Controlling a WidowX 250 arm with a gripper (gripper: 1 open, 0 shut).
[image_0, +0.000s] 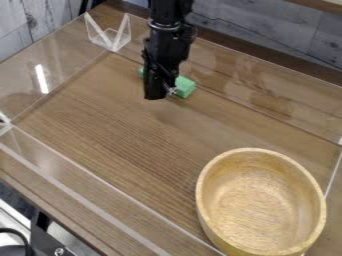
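The black arm reaches down from the top centre, its gripper (162, 88) low over the table at the upper middle. A green object (182, 86) lies just behind and to the right of the fingers, partly hidden by them. The gripper looks shut; I see nothing clearly held between its fingers.
A large tan bowl (261, 230) stands at the front right of the wooden table. White frames sit at the back left and the left edge, and a wall runs along the back right. The middle and left of the table are clear.
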